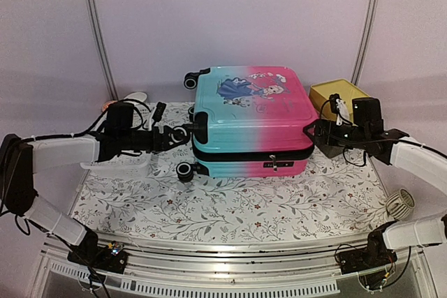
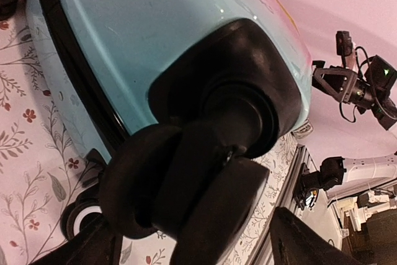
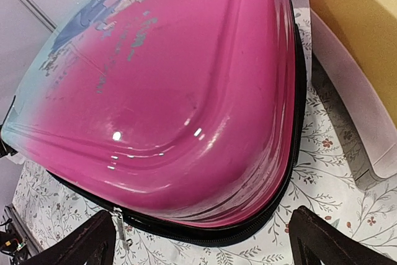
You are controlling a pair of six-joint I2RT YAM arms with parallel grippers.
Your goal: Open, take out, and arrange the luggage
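Note:
A teal-and-pink suitcase (image 1: 255, 127) lies flat in the middle with its printed face up and its zipper band toward the front. My left gripper (image 1: 167, 137) is at an upper wheel (image 2: 161, 178) on the suitcase's left side; its fingers flank the wheel at the bottom of the left wrist view, and whether they grip it is unclear. My right gripper (image 1: 318, 130) stands open at the suitcase's right side, with the pink shell (image 3: 173, 110) just beyond its fingers in the right wrist view.
A white plastic basket (image 1: 115, 169) stands at the left, partly under my left arm. A yellow box (image 1: 335, 92) is at the back right, close to the suitcase. A striped cup (image 1: 399, 204) lies at the right front. The front floral surface is otherwise clear.

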